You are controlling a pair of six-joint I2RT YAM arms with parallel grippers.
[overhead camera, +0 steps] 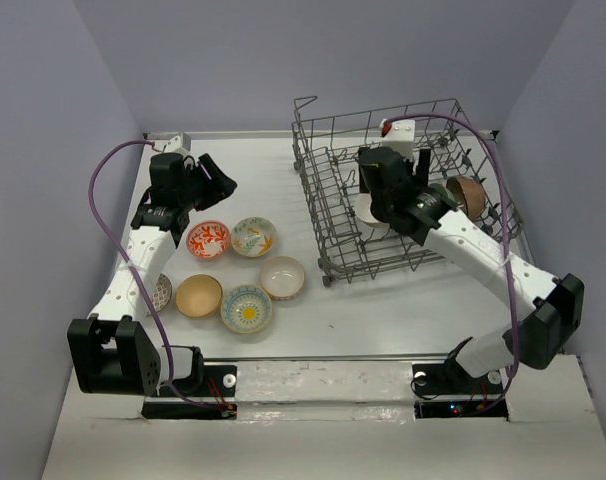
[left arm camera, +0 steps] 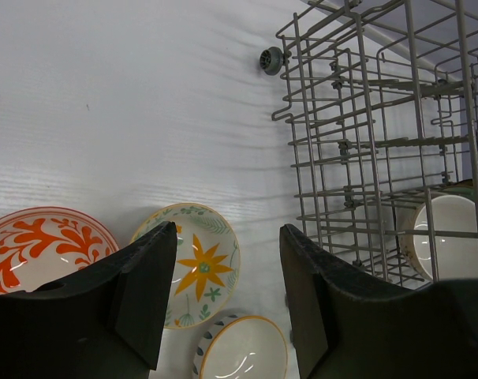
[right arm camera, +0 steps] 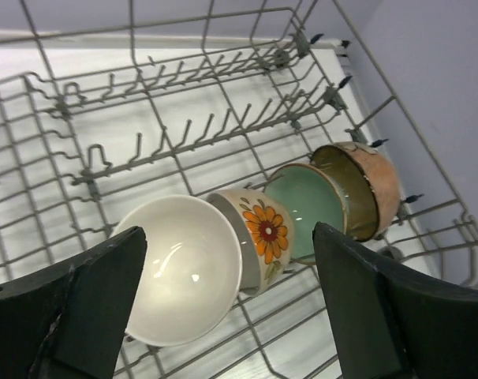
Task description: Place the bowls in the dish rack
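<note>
In the dish rack (overhead camera: 328, 260) four bowls stand on edge: a white one (right arm camera: 176, 272), an orange-flowered one (right arm camera: 267, 233), a green one (right arm camera: 294, 189) and a brown one (overhead camera: 466, 197). My right gripper is open above the white bowl. My left gripper (overhead camera: 217, 178) is open above the table, near loose bowls: red-patterned (overhead camera: 208, 239), flowered (overhead camera: 253, 236), plain-looking pale (overhead camera: 282, 278), blue-patterned (overhead camera: 247, 309), tan (overhead camera: 198, 296) and a speckled one (overhead camera: 161, 293).
The rack fills the table's right side, with open tines toward its back. Bare table (overhead camera: 248, 175) lies behind the loose bowls and in front of the rack. Walls bound both sides.
</note>
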